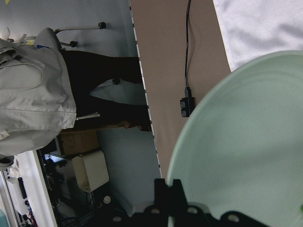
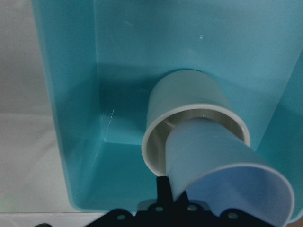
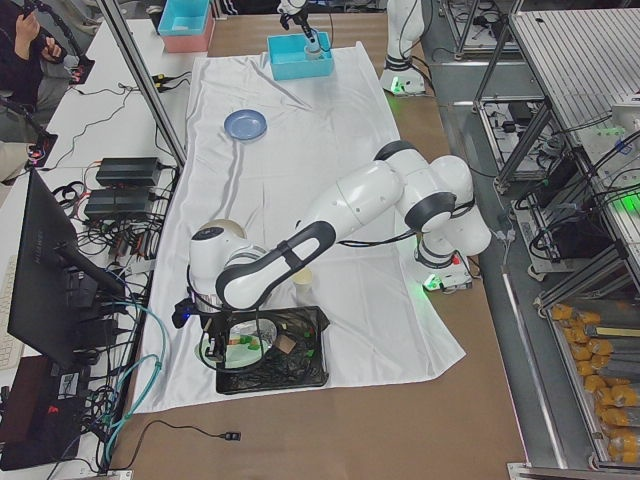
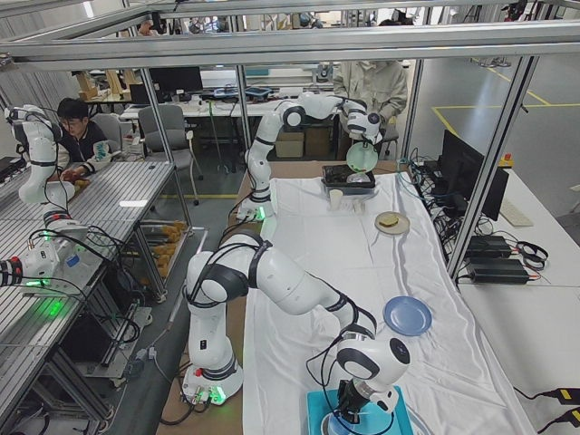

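Note:
My left gripper is shut on the rim of a pale green plate, held tilted over a black tray with a dark liner; small green bits show on the plate in the camera left view. My right gripper is shut on a light blue cup, which sits inside a white cup in a cyan bin. Part of the tray is hidden behind the left arm and plate.
A blue plate and a beige plate with yellow food lie on the white cloth. A pale cup stands by the tray. A person stands beyond the tray's end. The cloth's middle is clear.

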